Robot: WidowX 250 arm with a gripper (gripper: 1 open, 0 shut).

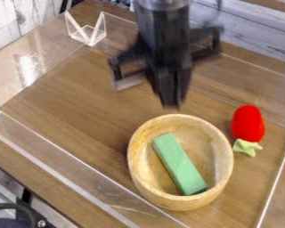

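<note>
A wooden bowl (145, 163) sits near the front of the table, with a green block (178, 165) lying inside it. My gripper (169, 76) is high above and behind the bowl, blurred, so its opening and anything between its fingers cannot be made out. To the right of the bowl lies a red strawberry-like object (248, 125) with pale green leaves at its lower end.
The wooden table (68, 107) is mostly clear to the left and behind the bowl. A clear, V-shaped plastic object (85, 31) stands at the back left. A pale slatted wall runs along the back.
</note>
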